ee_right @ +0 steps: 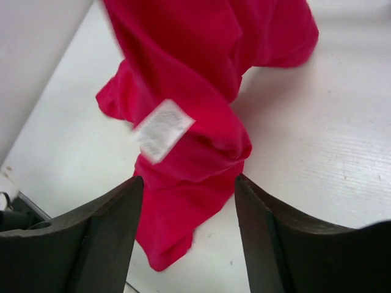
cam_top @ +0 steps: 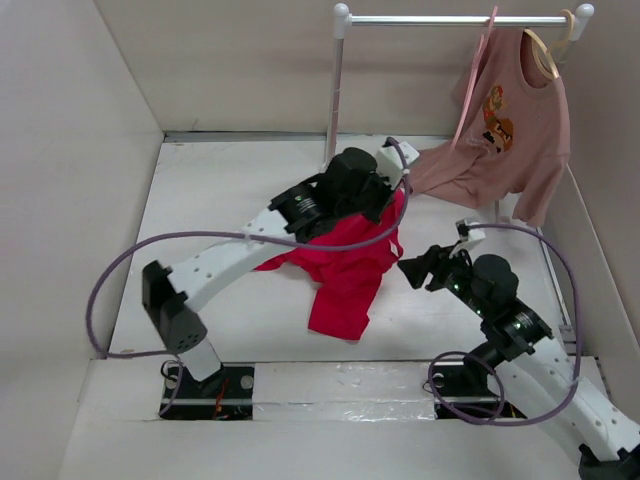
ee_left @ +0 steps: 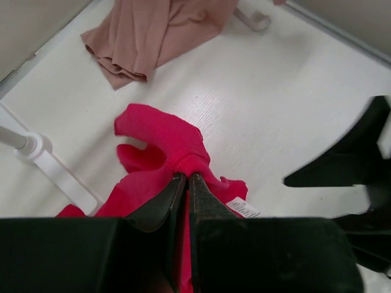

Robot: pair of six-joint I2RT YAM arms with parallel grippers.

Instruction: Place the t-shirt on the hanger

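Observation:
A red T-shirt (cam_top: 340, 300) is partly lifted from the white floor by my left gripper, which is shut on its fabric at the bunched upper part; a white label shows beside the fingers in the left wrist view. In the right wrist view my right gripper is open, facing the raised red folds and the label (ee_right: 162, 131), with the cloth just beyond its fingertips. A pink T-shirt (cam_top: 515, 140) hangs at the right of the rail on a wooden hanger (cam_top: 540, 50); a pink hanger (cam_top: 467, 95) hangs beside it.
The white rack (cam_top: 440, 20) stands at the back, its post and foot (ee_left: 64, 177) close to the red shirt. Side walls bound the floor. Bare floor shows at the left of the top view.

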